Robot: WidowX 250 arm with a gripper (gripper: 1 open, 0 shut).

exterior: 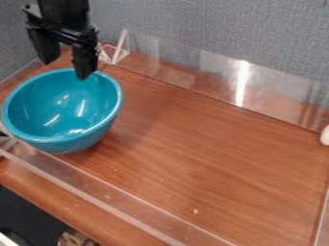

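My black gripper (pixel 64 52) hangs at the upper left of the camera view, fingers pointing down and apart, above the back rim of a turquoise bowl (pixel 77 128). It is open, and I see nothing between its fingers. The bowl sits upright on the wooden surface at the left, empty as far as I can see.
The wooden surface (pixel 214 168) is clear through the middle and right. Clear plastic edging runs along the back and front left. A clear plastic triangular item (pixel 115 47) stands behind the gripper. A white object (pixel 322 135) shows at the right edge.
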